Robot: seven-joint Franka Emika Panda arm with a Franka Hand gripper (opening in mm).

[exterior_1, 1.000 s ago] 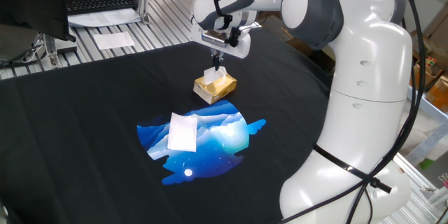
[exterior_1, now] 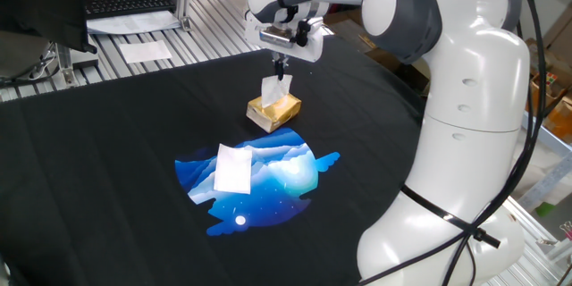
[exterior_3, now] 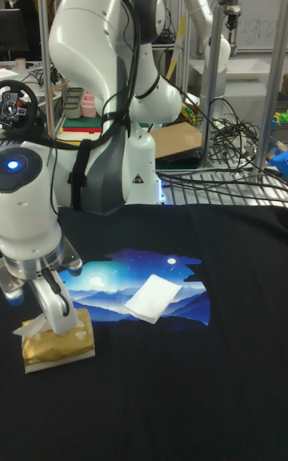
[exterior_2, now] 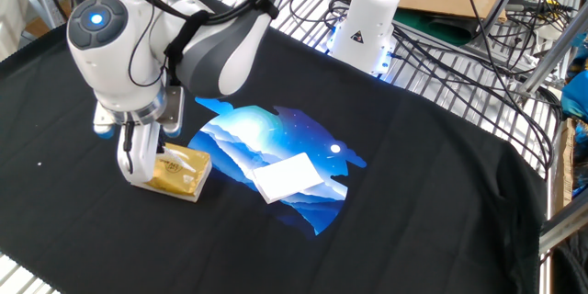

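A gold and white tissue pack (exterior_1: 275,113) sits on the black cloth, with a white tissue (exterior_1: 274,91) standing up out of its top. My gripper (exterior_1: 280,71) is directly above the pack, its dark fingertips at the tissue's upper edge and seemingly shut on it. The tissue's lower part is still in the pack. In exterior view 2 the hand covers the fingers and part of the pack (exterior_2: 186,171). Exterior view 3 shows the pack (exterior_3: 58,346) below the hand, a bit of tissue at its left side.
A white folded paper or tissue (exterior_1: 233,170) lies on the blue mountain-and-moon picture (exterior_1: 293,176), close to the pack. Most of the black cloth (exterior_1: 98,188) is bare. A keyboard (exterior_1: 131,4) and a paper sheet (exterior_1: 145,51) lie on the slatted surface beyond.
My gripper has risen slightly. The tissue stands taller out of the pack than it did a second ago, while the pack has hardly moved.
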